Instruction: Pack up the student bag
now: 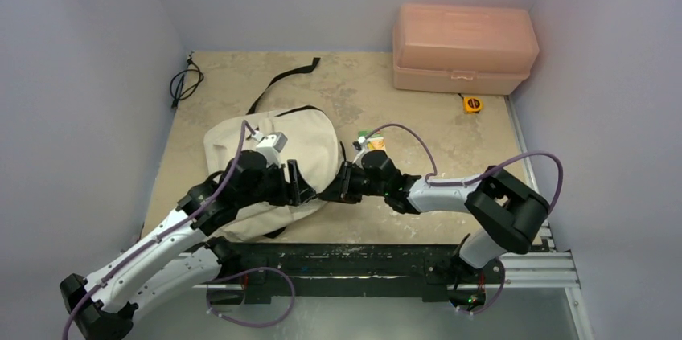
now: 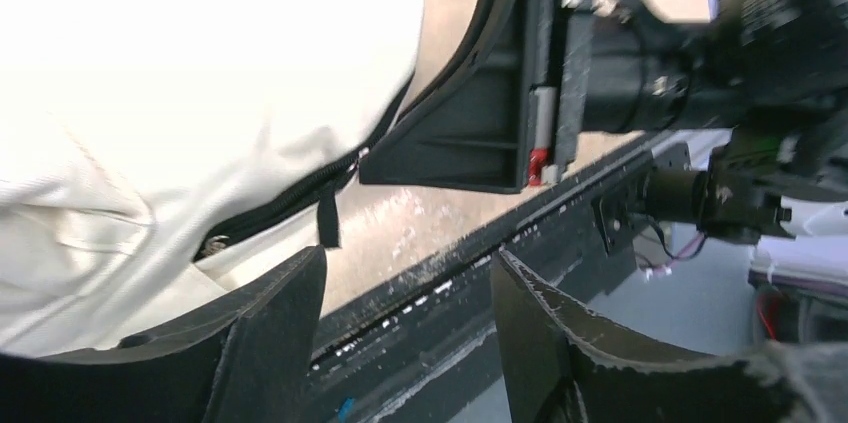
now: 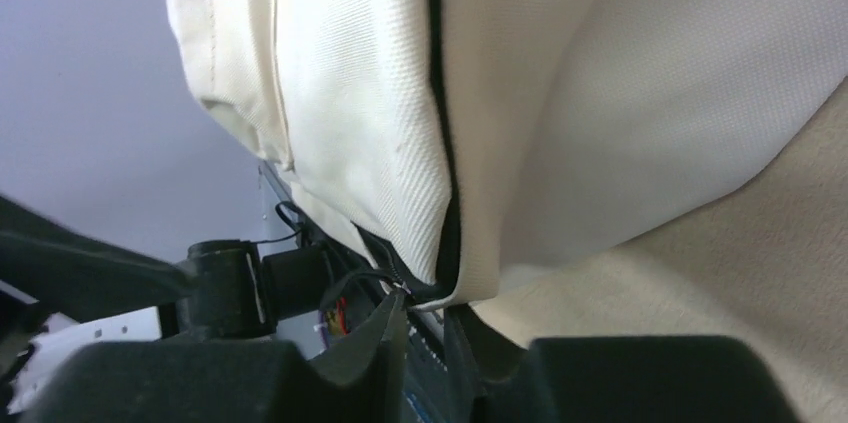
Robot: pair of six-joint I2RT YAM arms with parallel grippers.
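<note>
The cream fabric bag [image 1: 314, 139] lies flat on the table's left half, with a black zipper [image 2: 255, 218] and short pull tab along its front edge. My left gripper [image 1: 297, 183] hangs over the bag; in the left wrist view its fingers stand open with nothing between them. My right gripper is at the bag's zipped edge, its tips close together at the fold; whether fabric is between them is unclear.
A pink box [image 1: 465, 47] stands at the back right beside a yellow tape measure [image 1: 472, 105]. A small colourful packet [image 1: 375, 142] is partly hidden behind the right arm. A black cable lies at the back left.
</note>
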